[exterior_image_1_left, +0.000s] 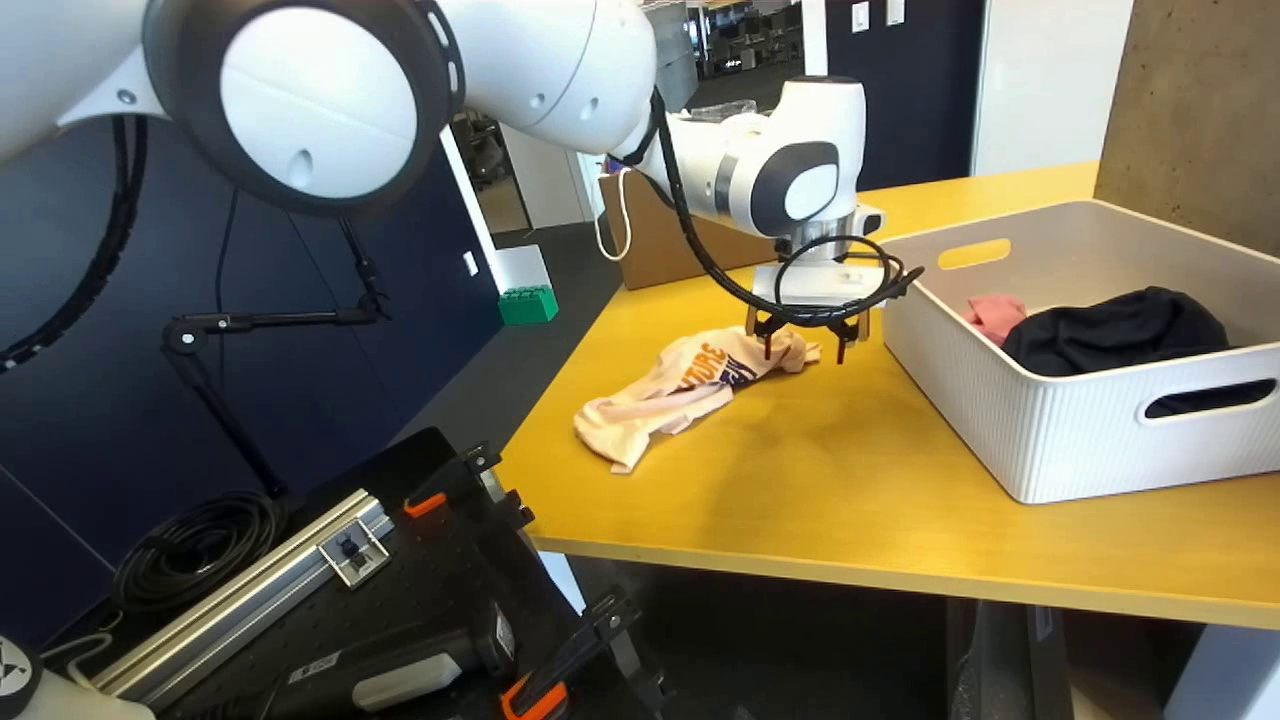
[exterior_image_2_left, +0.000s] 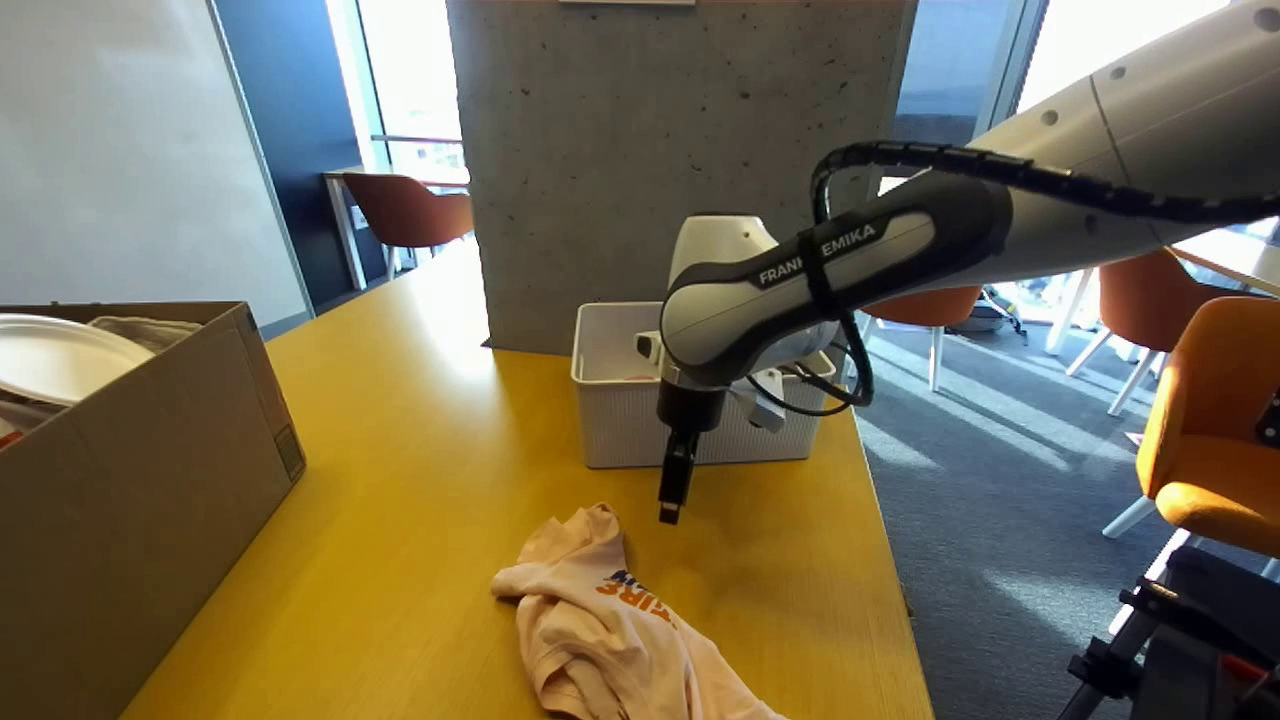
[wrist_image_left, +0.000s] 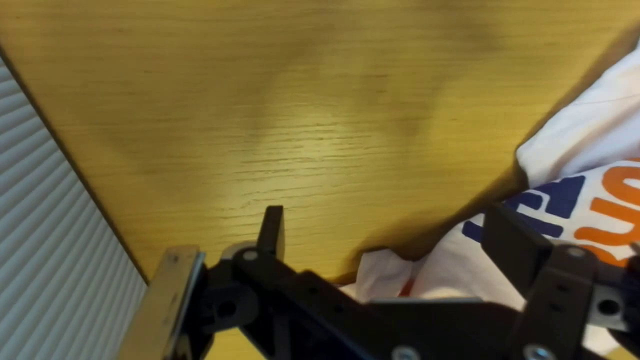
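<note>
A pale pink shirt (exterior_image_1_left: 684, 390) with orange and navy lettering lies crumpled on the yellow table, left of the white bin (exterior_image_1_left: 1080, 432). Above the table, between shirt and bin, my gripper (exterior_image_1_left: 804, 346) points down, open and empty. In the wrist view the shirt (wrist_image_left: 456, 264) runs along the lower right, partly hidden behind my gripper, and bare wood shows ahead of the fingers. The second exterior view has the shirt (exterior_image_2_left: 600, 636) in front and my gripper (exterior_image_2_left: 669, 514) beyond it, near the bin (exterior_image_2_left: 618, 426). Black cloth (exterior_image_1_left: 1122, 330) and pink cloth (exterior_image_1_left: 996, 317) are inside the bin.
A cardboard box (exterior_image_2_left: 144, 504) stands on the table's left side in the second exterior view. The ribbed bin wall (wrist_image_left: 48, 240) is close on the wrist view's left. Bare table (exterior_image_1_left: 816, 480) stretches along the front edge; a concrete pillar (exterior_image_2_left: 684, 168) rises behind the bin.
</note>
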